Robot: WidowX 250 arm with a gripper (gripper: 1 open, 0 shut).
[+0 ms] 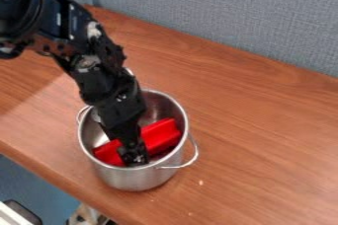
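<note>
A steel pot (142,177) with wire side handles stands on the wooden table near its left front edge. Inside lie red objects (160,135), long and block-like. The black gripper (129,150) reaches down into the pot from the upper left, among the red objects; its fingertips are dark and partly hidden, so whether anything is between them cannot be made out.
The bare table (258,120) is clear to the right of and behind the pot. A grey padded wall (224,17) borders the back. The table's edge drops off at the lower left, just beside the pot.
</note>
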